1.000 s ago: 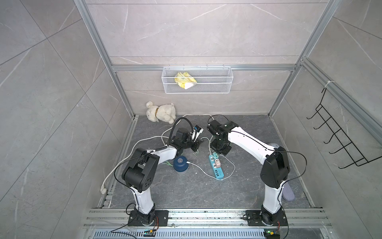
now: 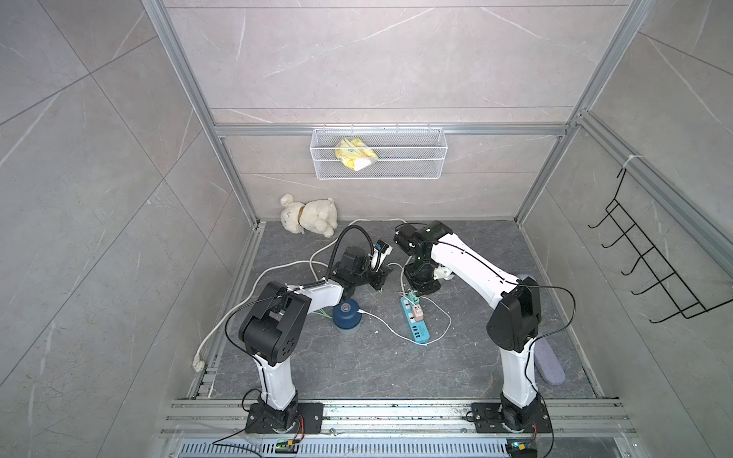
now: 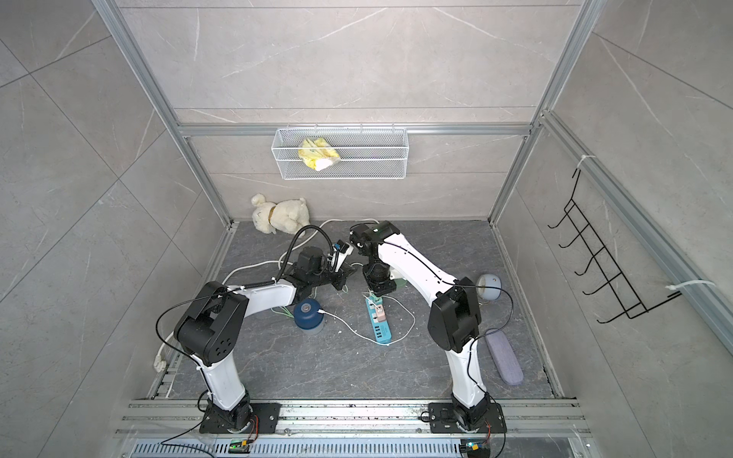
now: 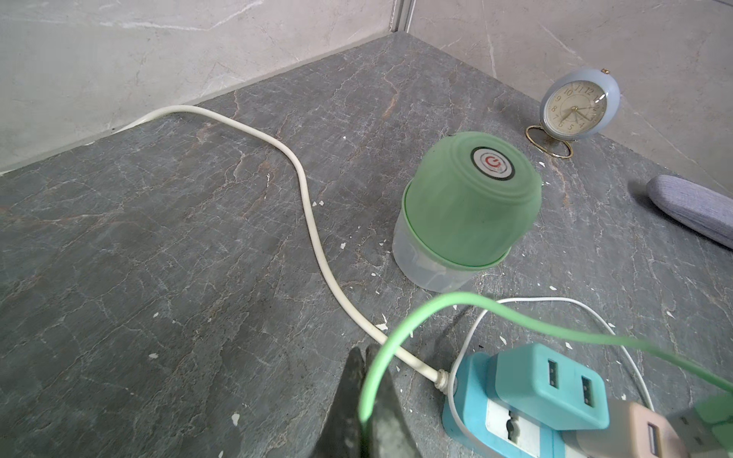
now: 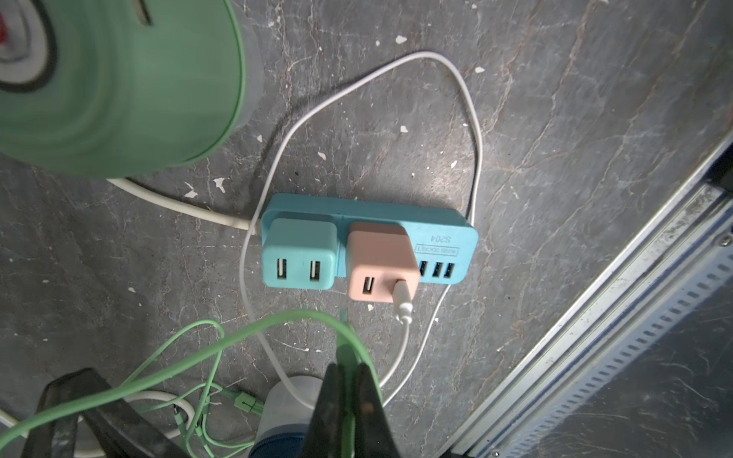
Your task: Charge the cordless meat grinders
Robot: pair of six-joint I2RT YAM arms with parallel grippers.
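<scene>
A green meat grinder (image 4: 471, 200) stands upright behind the blue power strip (image 5: 446, 240), which carries a teal charger (image 5: 297, 252) and a pink charger (image 5: 381, 259) with a white cable plugged in. A blue grinder (image 2: 346, 311) sits left of the strip, a white cable at its side. My left gripper is shut on a green cable (image 4: 534, 324) that arches over the strip. My right gripper is shut, hanging by the strip's far end, with green cable and a plug at its fingers.
A white plush bear (image 2: 309, 215) lies at back left. A clock (image 4: 576, 107) and a lavender case (image 2: 549, 358) are on the right. Cables cross the table; a wire basket (image 2: 412, 152) hangs on the back wall.
My right arm has shifted left and slightly up in the top left view. My left arm moved slightly right.
</scene>
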